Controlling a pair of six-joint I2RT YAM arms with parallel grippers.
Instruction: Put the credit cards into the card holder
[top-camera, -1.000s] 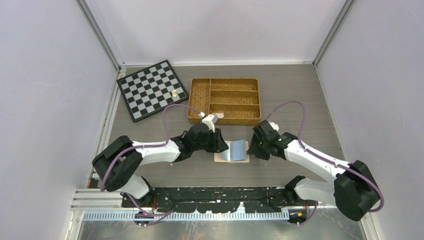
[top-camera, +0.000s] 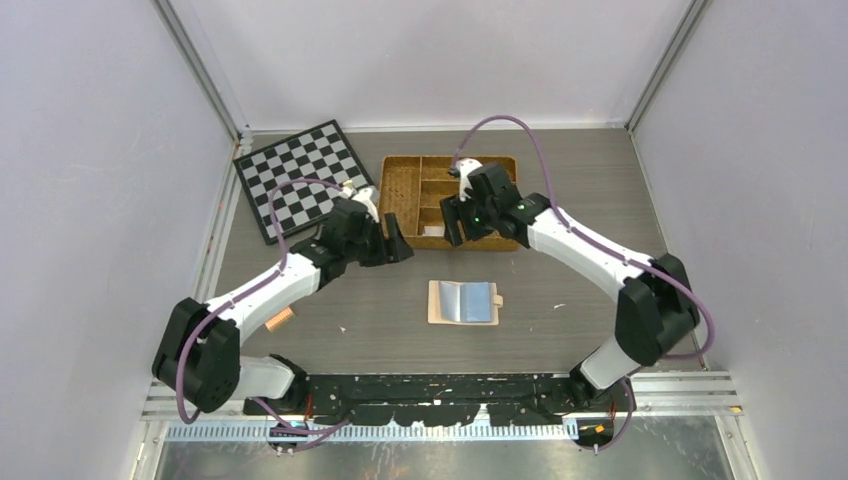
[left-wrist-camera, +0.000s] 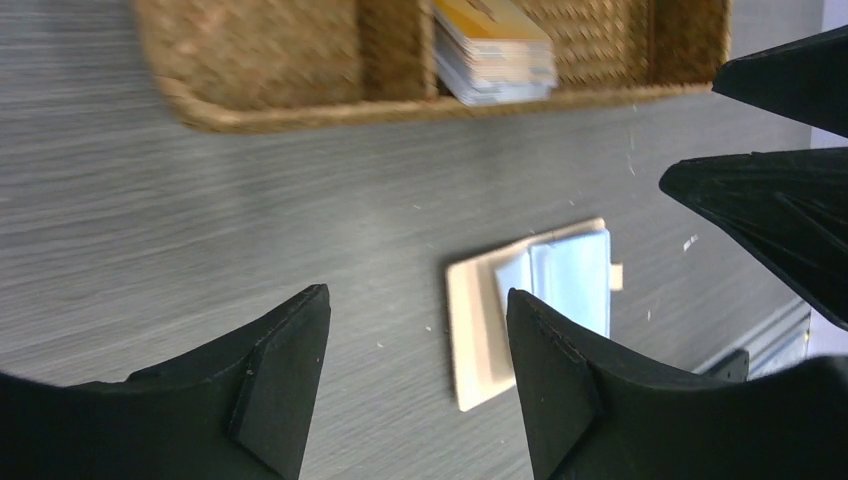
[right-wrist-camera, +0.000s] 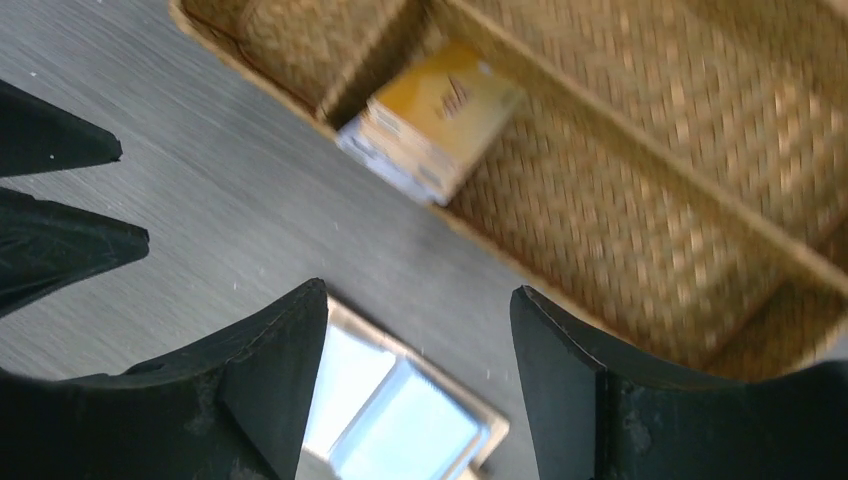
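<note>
The card holder (top-camera: 465, 302) lies opened out on the table, tan outside with pale blue inner sleeves. A stack of cards, yellowish on top, sits in a compartment of the wicker tray (top-camera: 400, 190), against its front wall; the left wrist view shows the same cards (left-wrist-camera: 492, 50). My left gripper (top-camera: 398, 240) is open, empty, just off the tray's front left corner. Above the tray's front edge, close to the cards, hovers my right gripper (top-camera: 452, 220), open with nothing between its fingers.
A chessboard (top-camera: 305, 180) lies left of the tray. At the left of the table is a small orange-tan block (top-camera: 279, 319). Bare table (top-camera: 560, 330) extends right of the card holder. The two grippers are fairly near each other.
Both arms have left the card holder. The left gripper moved back and left; the right moved back and left over the tray. The holder's raised sleeve now lies flatter.
</note>
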